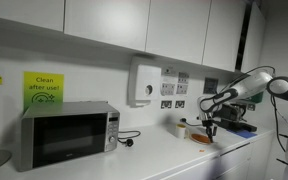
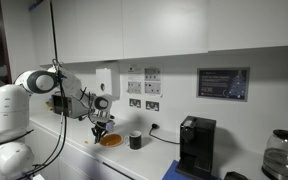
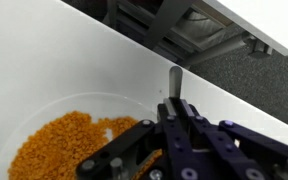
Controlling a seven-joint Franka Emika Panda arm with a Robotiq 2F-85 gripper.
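A pale, clear-rimmed plate or bowl [image 3: 32, 122] bearing orange grains [image 3: 69, 146] fills the lower left of the wrist view. My gripper is over the counter at its right side, shut on a slim silver-grey metal piece [image 3: 175, 80] that looks like a utensil handle. The piece's held end is hidden by the fingers. In exterior view 1 the gripper [image 1: 210, 131] is low beside the orange-filled plate [image 1: 199, 138]. Exterior view 2 also has the gripper [image 2: 99, 132] close to the plate [image 2: 111, 140]; contact cannot be judged.
An open drawer [image 3: 199, 28] lies beyond the counter edge. A dark mug [image 2: 135, 140] stands near the plate, with a coffee machine [image 2: 196, 145] and glass jug [image 2: 282, 155] farther along. The microwave [image 1: 69, 135] is at the other end, with clear counter between.
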